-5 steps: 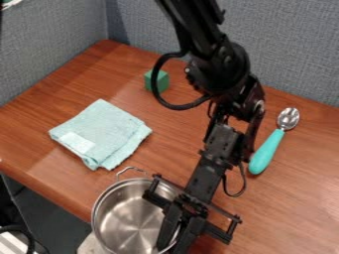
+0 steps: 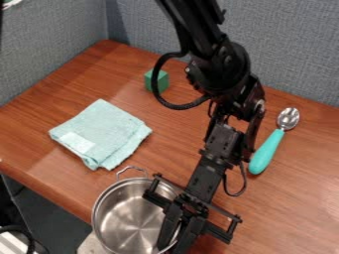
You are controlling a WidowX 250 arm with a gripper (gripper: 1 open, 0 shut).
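Observation:
A black robot arm reaches down from the top to a steel pot (image 2: 122, 213) at the lower front edge of the table. My gripper (image 2: 172, 230) is low over the pot's right side, its fingers reaching down at or into the rim. Whether it is open or shut on the pot cannot be made out.
A folded light-blue cloth (image 2: 101, 133) lies on the left of the wooden table (image 2: 66, 79). A small green block (image 2: 157, 81) is at the back, and a spoon with a turquoise handle (image 2: 269, 146) lies at the right. The front right of the table is mostly clear.

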